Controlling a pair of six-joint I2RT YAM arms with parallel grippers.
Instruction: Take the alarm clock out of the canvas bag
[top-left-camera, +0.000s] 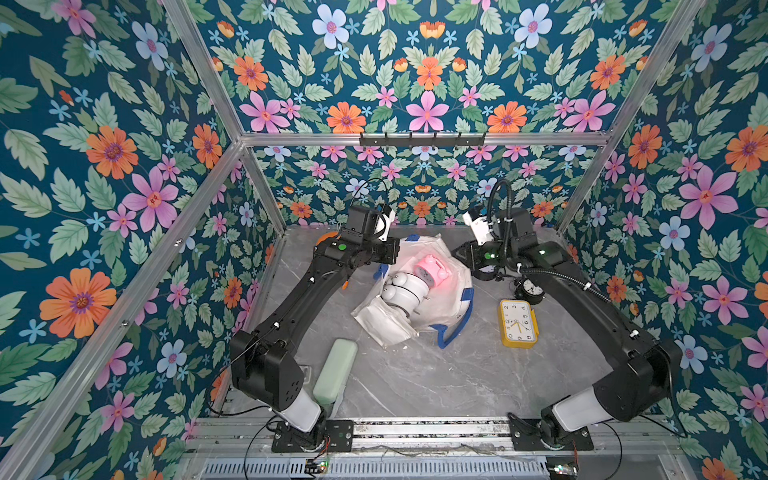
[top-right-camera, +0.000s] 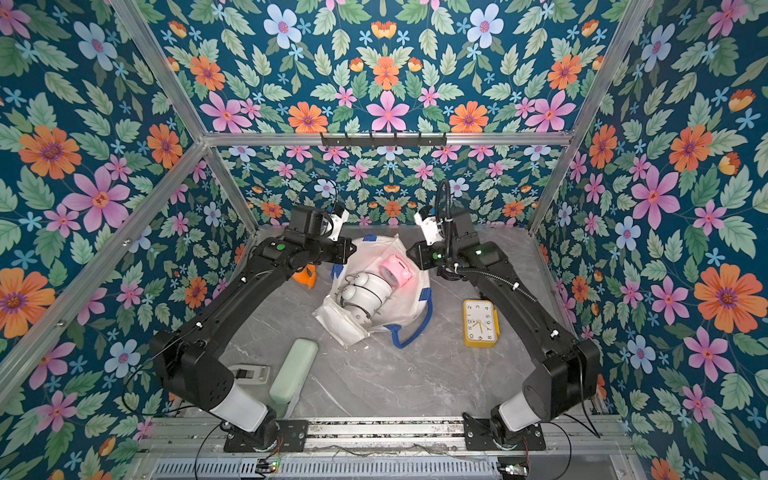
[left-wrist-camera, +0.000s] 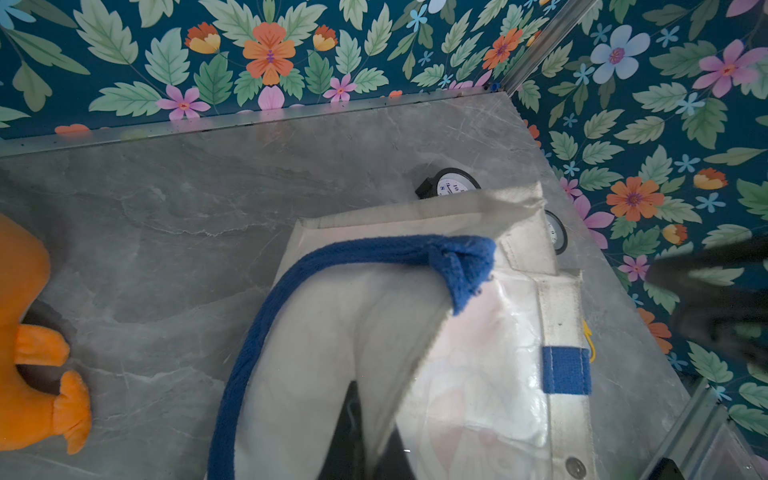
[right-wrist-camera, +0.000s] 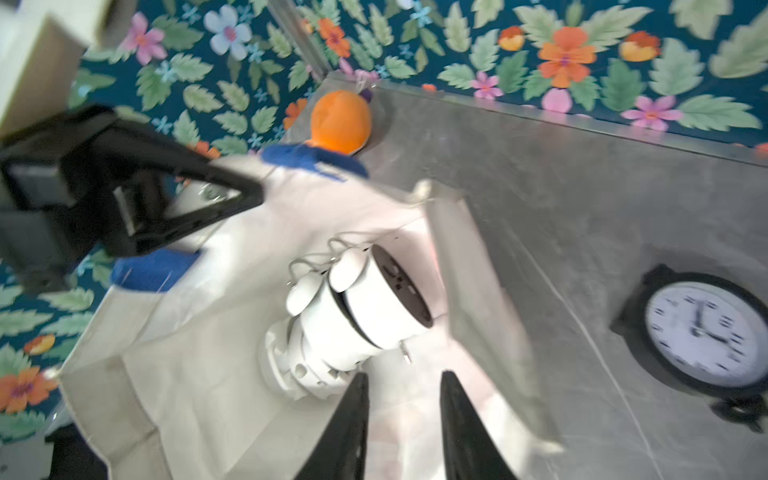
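The white canvas bag (top-left-camera: 376, 320) with blue straps lies mid-table, its mouth open. Inside are white clocks with bells (right-wrist-camera: 376, 296) and a pink object (top-left-camera: 432, 268). My left gripper is at the bag's left rim, shut against the fabric; whether cloth sits between its fingers is hidden. My right gripper hangs over the bag's right side, part open, with nothing visible between its fingertips.
A yellow clock (top-left-camera: 518, 324) and black clocks (right-wrist-camera: 696, 328) lie right of the bag. An orange plush (left-wrist-camera: 24, 344) is behind-left, a green case (top-left-camera: 336, 368) at front left. The front middle is clear.
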